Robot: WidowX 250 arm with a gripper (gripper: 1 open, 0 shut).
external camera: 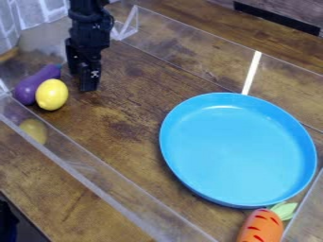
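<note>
My black gripper (83, 66) hangs down at the upper left over the wooden board, with its fingers open and no object visible between them. Just below and left of it lie a purple eggplant (36, 84) and a yellow lemon (52, 95), side by side. A large blue plate (237, 146) fills the right of the board. An orange toy carrot (260, 227) with pale green leaves lies at the bottom right, below the plate.
Clear plastic walls (101, 184) border the work area. The middle of the board between the lemon and the plate is bare wood. A white strip (251, 73) runs near the back right.
</note>
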